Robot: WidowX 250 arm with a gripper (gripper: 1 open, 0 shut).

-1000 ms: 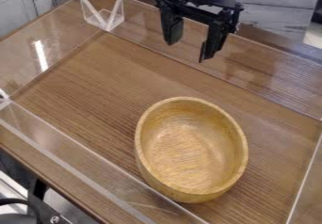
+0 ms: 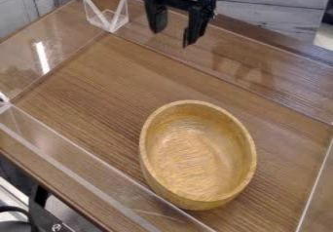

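My black gripper (image 2: 180, 19) hangs at the top centre of the camera view, over the back of the wooden table, its two dark fingers pointing down and standing apart with nothing visible between them. A yellow oval bowl (image 2: 197, 154), empty, sits on the near part of the table.
The wooden table (image 2: 92, 99) is otherwise largely clear. A small clear or white plastic piece (image 2: 107, 14) stands at the back left. A pale marbled panel (image 2: 279, 12) runs along the back right. Cables lie at the bottom left corner.
My gripper has moved up and back, slightly to the left, away from the bowl. The bowl has not moved.
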